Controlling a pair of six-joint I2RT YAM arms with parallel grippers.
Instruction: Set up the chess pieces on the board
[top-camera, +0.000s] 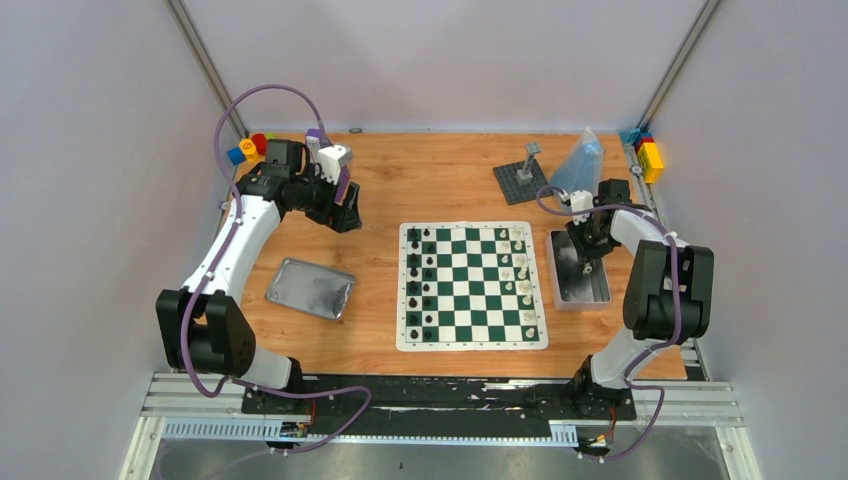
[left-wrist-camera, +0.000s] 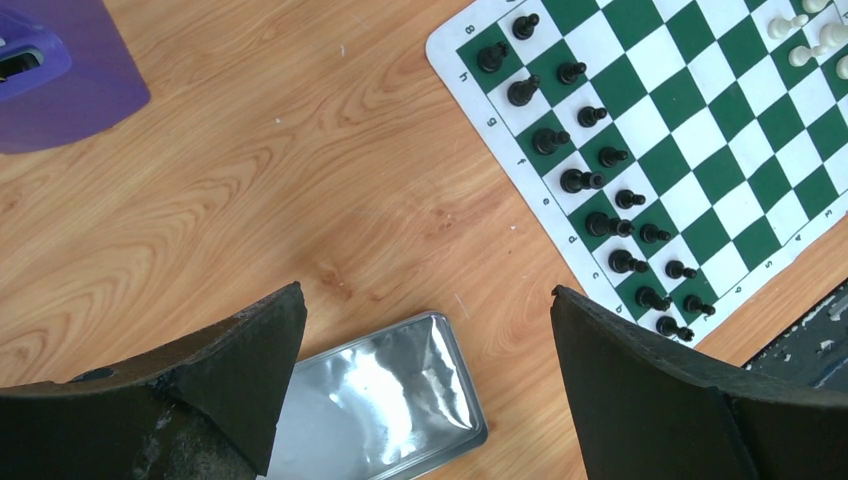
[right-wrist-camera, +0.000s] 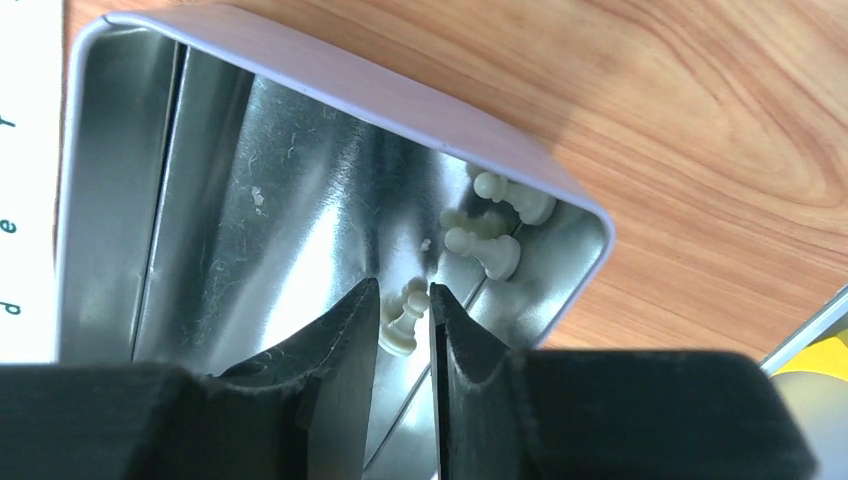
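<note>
The chessboard (top-camera: 472, 285) carries two rows of black pieces (left-wrist-camera: 608, 225) on its left and white pieces (top-camera: 520, 262) on its right. My left gripper hangs open and empty above the table, left of the board. My right gripper is inside the metal box (right-wrist-camera: 140, 190) right of the board, its fingers part open around a lying white pawn (right-wrist-camera: 398, 335); whether they touch it I cannot tell. Two more white pieces (right-wrist-camera: 485, 255) lie in the box's corner beyond the fingertips.
A metal tray (top-camera: 308, 286) lies at the left. A grey base plate with a post (top-camera: 510, 182) and a blue bag (top-camera: 582, 160) stand behind the box. Coloured blocks sit at both back corners. Bare table surrounds the board's left and back.
</note>
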